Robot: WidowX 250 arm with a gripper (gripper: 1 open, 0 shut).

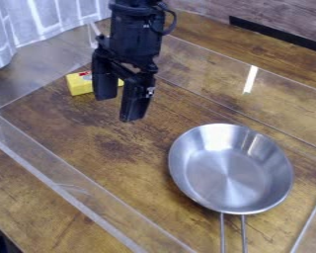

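My black gripper (121, 97) hangs from the arm over the wooden surface at the upper middle, its two dark fingers apart and open, with nothing seen between them. A yellow box (79, 83) lies behind it to the left, partly hidden by the gripper. A steel pan (229, 166) sits at the lower right, apart from the gripper, its long handle pointing toward the front edge.
The wooden surface (82, 178) is clear at the front left and middle. Clear edging or sheeting runs along the left side. A dark slot (273, 32) is at the back right.
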